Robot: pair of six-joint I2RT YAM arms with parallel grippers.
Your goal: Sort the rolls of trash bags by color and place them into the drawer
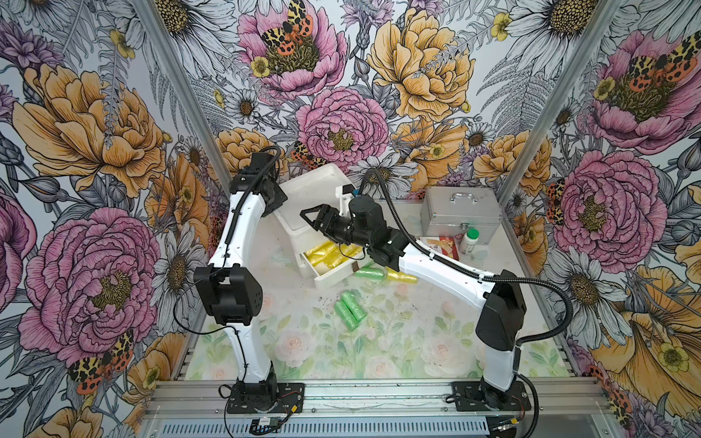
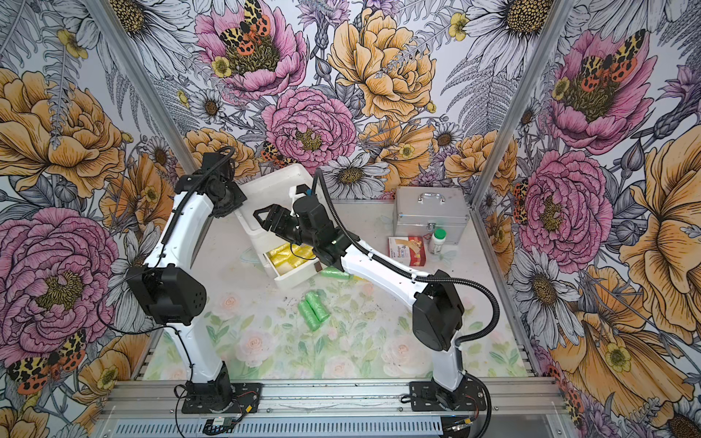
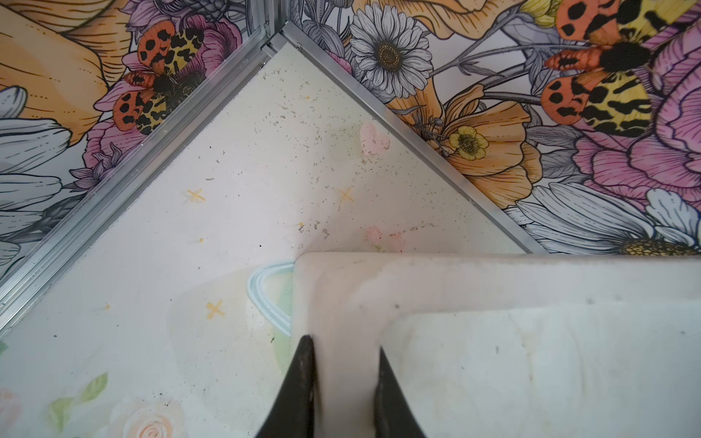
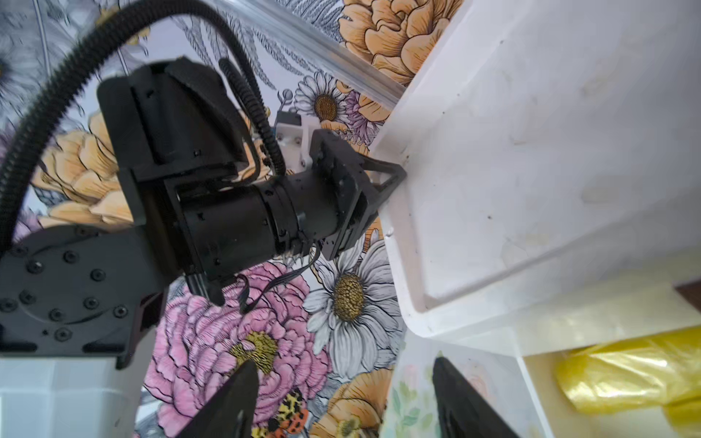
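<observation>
The white drawer unit has its drawer out, holding yellow rolls. My left gripper is shut on the unit's rim at the back left. My right gripper stands open above the drawer, its fingers empty in the right wrist view. Two green rolls lie on the table in front of the drawer; a green roll and a yellow roll lie beside its right side, partly behind my right arm.
At the back right are a metal case, a red-and-white packet and a white bottle with a green cap. The front of the table is clear apart from the green rolls.
</observation>
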